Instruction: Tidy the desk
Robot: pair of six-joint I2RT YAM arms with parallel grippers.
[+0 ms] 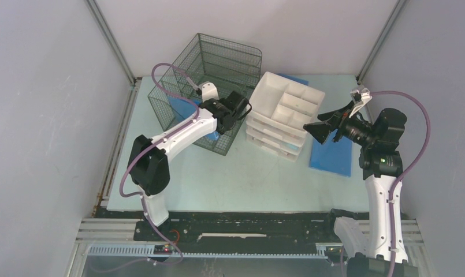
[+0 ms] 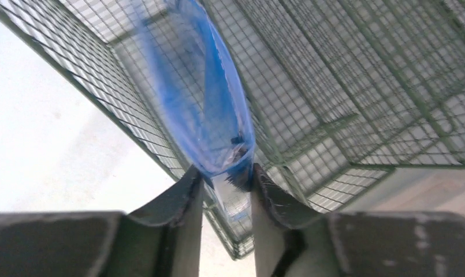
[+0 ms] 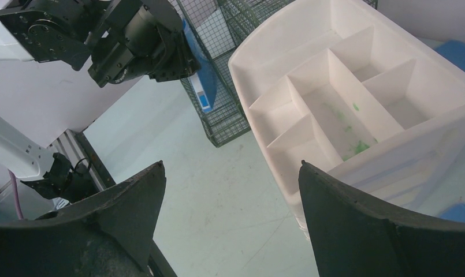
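A green wire basket (image 1: 230,55) stands at the back left. In it is a thin blue translucent folder, which the right wrist view also shows along the basket's side (image 3: 207,75). My left gripper is over the basket at the folder's near end, its fingers around that end; whether they grip it is hard to tell. My right gripper (image 1: 319,127) stands open beside the white drawer organizer (image 1: 267,95), with nothing between its fingers.
Blue flat pieces lie right of the organizer (image 1: 331,158) and behind it (image 1: 293,77). The front middle of the desk is clear.
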